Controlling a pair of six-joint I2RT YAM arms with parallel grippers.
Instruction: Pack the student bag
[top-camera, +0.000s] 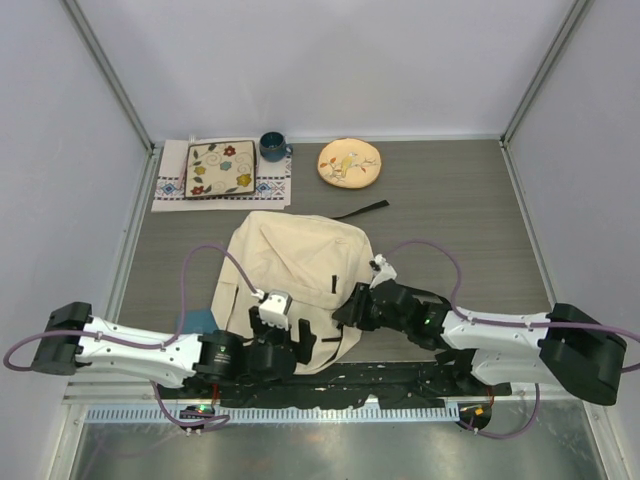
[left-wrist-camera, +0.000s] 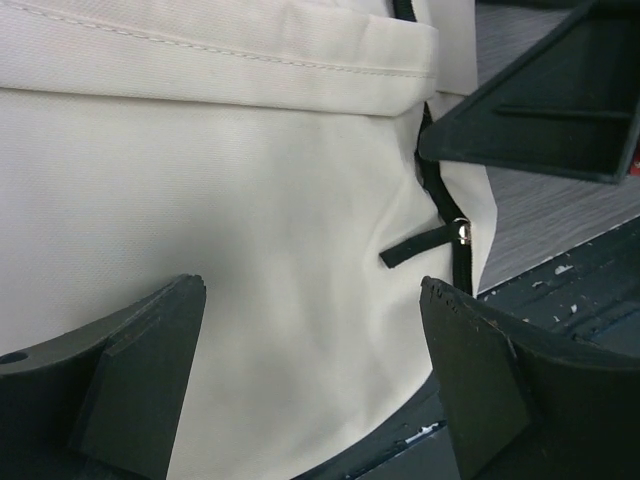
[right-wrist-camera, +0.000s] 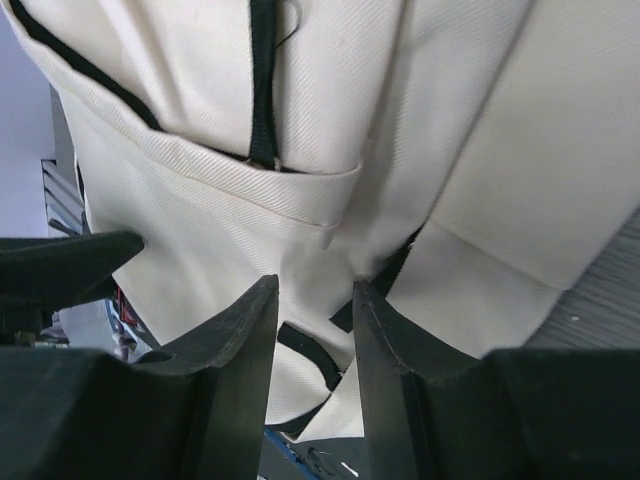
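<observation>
The cream fabric bag (top-camera: 290, 250) lies in the middle of the table, black straps and a zipper along its right side. My left gripper (top-camera: 283, 330) is over the bag's lower part, open, its fingertips wide apart above bare cream fabric in the left wrist view. My right gripper is at the bag's right edge by a black strap (right-wrist-camera: 262, 80), its fingers part open a short way apart, with nothing clearly between them.
A floral-covered book (top-camera: 218, 170) on a patterned mat, a blue mug (top-camera: 272, 146) and a round bird-print cushion (top-camera: 348, 162) stand at the back. A blue item (top-camera: 197, 322) shows at lower left. The table's right side is clear.
</observation>
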